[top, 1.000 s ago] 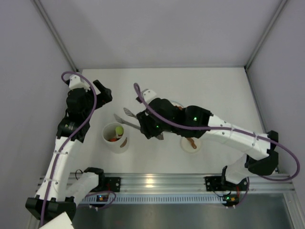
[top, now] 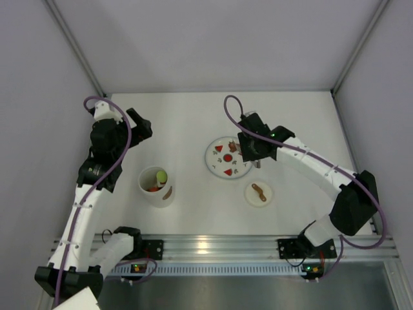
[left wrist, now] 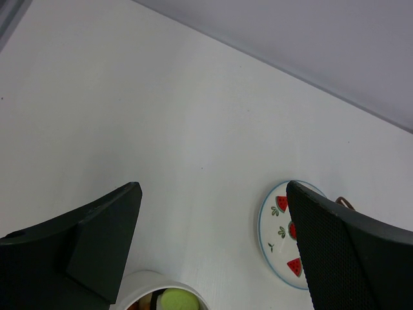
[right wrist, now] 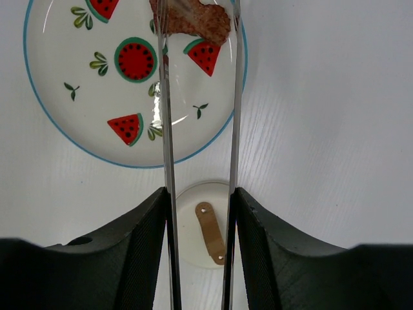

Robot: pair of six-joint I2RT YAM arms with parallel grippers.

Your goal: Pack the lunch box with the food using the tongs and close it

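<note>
My right gripper is closed around the two long arms of metal tongs (right wrist: 169, 142), which stand spread with a gap between them. Their far ends reach over the white plate (right wrist: 77, 129) with watermelon prints. A brown, crusty piece of food (right wrist: 208, 23) shows at the plate's far side, partly behind the tongs; whether they touch it I cannot tell. The white lunch box (top: 157, 198), round and uncovered, stands left with green and red food (top: 161, 176) inside. Above and behind it, my left gripper (top: 139, 126) is open and empty.
A round cream lid (top: 251, 199) with a brown strap handle (top: 259, 191) lies in front of the plate. Table between lunch box and plate is clear, as is the back left. Walls border the table.
My right arm has swung right with the tongs, from beside the lunch box to over the plate. The left arm and the lunch box have stayed put.
</note>
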